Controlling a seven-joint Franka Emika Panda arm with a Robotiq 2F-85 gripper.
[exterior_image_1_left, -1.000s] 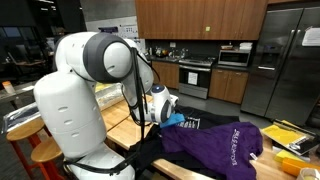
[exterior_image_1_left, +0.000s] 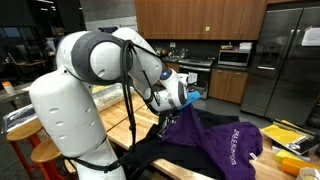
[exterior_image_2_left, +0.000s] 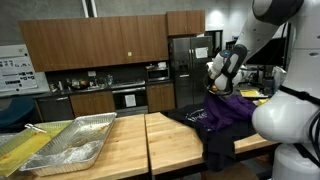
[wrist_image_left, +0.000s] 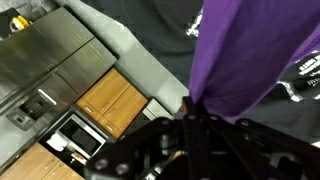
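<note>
A purple cloth (exterior_image_1_left: 220, 145) lies spread over a black cloth (exterior_image_1_left: 148, 158) on the wooden table. One part of the purple cloth rises in a peak to my gripper (exterior_image_1_left: 191, 103), which is shut on it above the table. In the wrist view, a narrow fold of the purple cloth (wrist_image_left: 215, 60) runs down to the dark gripper, gathered at its fingertips. From the other side, the purple cloth (exterior_image_2_left: 232, 110) also hangs below the gripper, and the black cloth (exterior_image_2_left: 195, 117) drapes over the table's near edge.
Yellow items (exterior_image_1_left: 288, 137) lie on the table at the right. In the second exterior view, foil trays (exterior_image_2_left: 75, 140) stand at the left, and bare wooden tabletop (exterior_image_2_left: 180, 145) shows in the middle. Stools (exterior_image_1_left: 45, 152) stand at the left, beside the table.
My gripper has moved up and to the right in the first exterior view. The purple cloth beneath it has been drawn up from lying low into a raised peak.
</note>
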